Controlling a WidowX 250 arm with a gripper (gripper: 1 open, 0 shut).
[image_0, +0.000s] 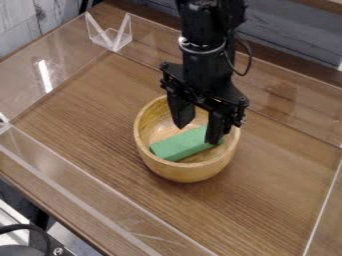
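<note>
A yellow bowl (187, 170) sits in the middle of the wooden table, holding a green block (179, 145) on its floor. My black gripper (201, 115) hangs over the bowl, its fingers reaching down to the bowl's back and right inside, close to the block's right end. The gripper is open.
A clear plastic holder (110, 30) stands at the back left. The table (67, 120) is clear around the bowl. A dark cable lies at the bottom left corner, and a wooden edge runs along the back.
</note>
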